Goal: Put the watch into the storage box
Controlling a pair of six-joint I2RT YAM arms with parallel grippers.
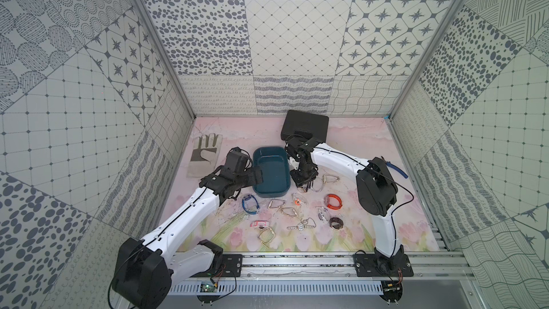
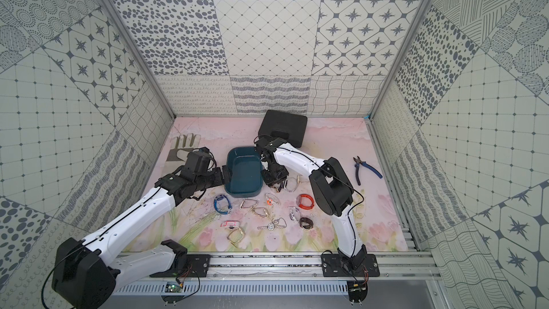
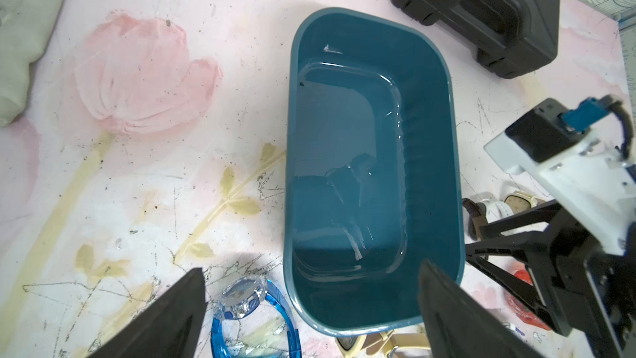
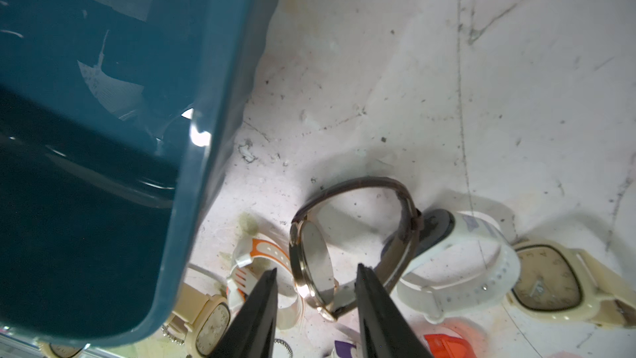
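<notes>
A dark teal storage box (image 3: 291, 179) stands empty in the middle of the table. Just right of it, a brown-strapped watch (image 4: 301, 265) with a rose-gold rim rests on its edge, its strap forming a loop. My right gripper reaches down at this watch; its fingers (image 4: 259, 315) stand apart, with the near part of the watch lying in the gap between them in the right wrist view. Whether either finger touches it I cannot tell. At the box's left side hovers my left gripper, wide open with nothing between its fingers.
A white watch (image 4: 457, 291) and a beige one (image 4: 556, 278) crowd the brown watch. Several more watches, including a blue one (image 1: 250, 204) and a red one (image 1: 333, 201), lie in front. Behind are a black case (image 1: 304, 124) and a glove (image 1: 204, 155).
</notes>
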